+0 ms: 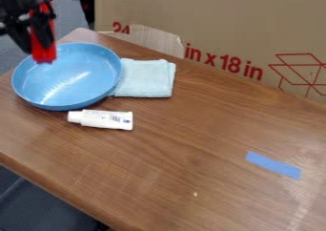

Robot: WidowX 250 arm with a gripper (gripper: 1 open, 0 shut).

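My dark gripper (36, 27) is at the upper left, shut on a red object (44, 48) whose shape is blurred. It hangs over the back left rim of a blue round dish (67, 80), which is empty. A folded light cloth (145, 78) lies to the right of the dish, and a white tube (99, 119) lies in front of it.
A large cardboard box (223, 34) stands along the back of the wooden table (178, 158). A strip of blue tape (273, 164) is on the right. The middle and front of the table are clear; the left edge drops away.
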